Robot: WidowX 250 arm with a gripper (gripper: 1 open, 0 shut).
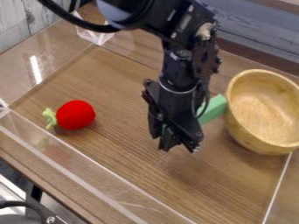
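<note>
My black gripper [173, 122] hangs low over the middle of the wooden table [117, 184]. Just behind it, to the right, a green object [214, 108] shows partly; whether the fingers are on it is hard to see, as is the state of the fingers. A wooden bowl [263, 109] stands at the right, beside the green object. A red round object with a green top [75, 115] lies apart at the left.
The table is clear in front of the gripper and at the upper left. Grey edges [257, 39] border the table at the back, and a black cable crosses the lower-left corner.
</note>
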